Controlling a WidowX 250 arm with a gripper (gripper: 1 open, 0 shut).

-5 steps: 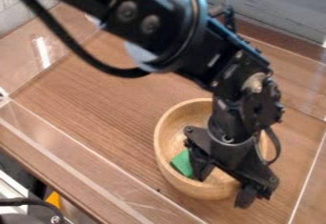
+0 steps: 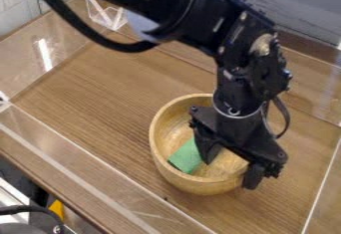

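Note:
A tan bowl rests on the wooden table on the right side of the view. My black gripper is over the bowl's right rim, its fingers open, the left one reaching down into the bowl and the right one outside it. A green object lies in the bowl beside the left finger, partly hidden by the gripper. Whether the finger touches it I cannot tell.
Bare wooden table stretches to the left of the bowl. A small clear plastic piece stands at the back left. A dark cable and a yellow item lie beyond the front left edge.
My gripper has risen a little within the bowl over the last second, and more of the green object shows now.

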